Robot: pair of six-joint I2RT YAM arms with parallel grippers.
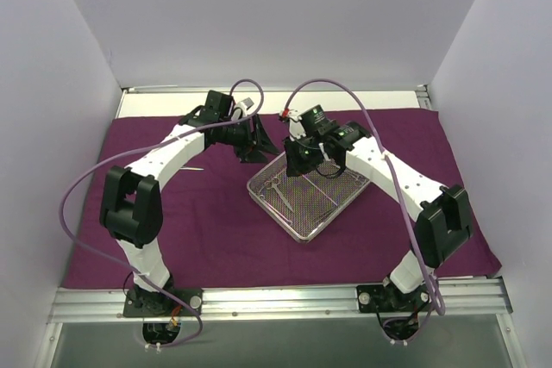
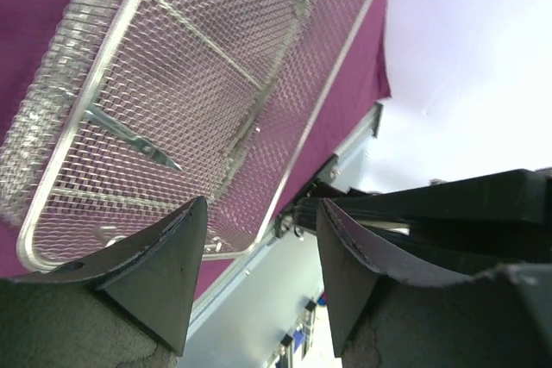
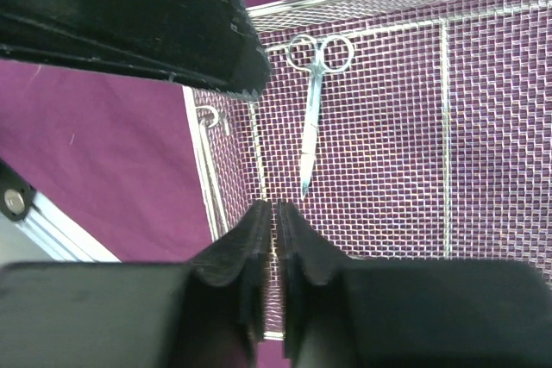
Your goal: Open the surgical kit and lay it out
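Observation:
A wire-mesh instrument tray (image 1: 306, 232) lies on the purple cloth, holding several steel instruments. In the right wrist view, scissors (image 3: 312, 92) lie on the mesh, handles toward the top rim, beyond my right gripper; its fingertips sit close together at the bottom, blurred, with nothing visible between them. My left gripper is open at the tray's edge, with nothing between its fingers; in the top view it hangs at the tray's upper left, beside the right gripper.
The purple cloth (image 1: 164, 230) is largely clear left of the tray; a thin instrument (image 1: 190, 169) lies there. The two arms are close together over the tray's back. Grey walls bound both sides.

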